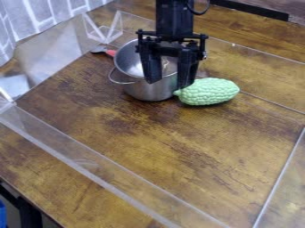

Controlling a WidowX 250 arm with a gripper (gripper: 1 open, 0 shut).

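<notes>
My black gripper [169, 64] hangs from the top centre, directly over a steel pot [143, 87], its two fingers reaching down over the pot's opening. Whether anything sits between the fingertips is hard to tell. A pale green knobbly vegetable [209, 93] lies on the wooden table just right of the pot. A red-handled utensil [105, 52] shows behind the pot at the left.
The wooden table [143, 169] is clear across the front and right. Transparent side panels [95, 169] border the work area at left and right, and a white crumpled surface fills the top left.
</notes>
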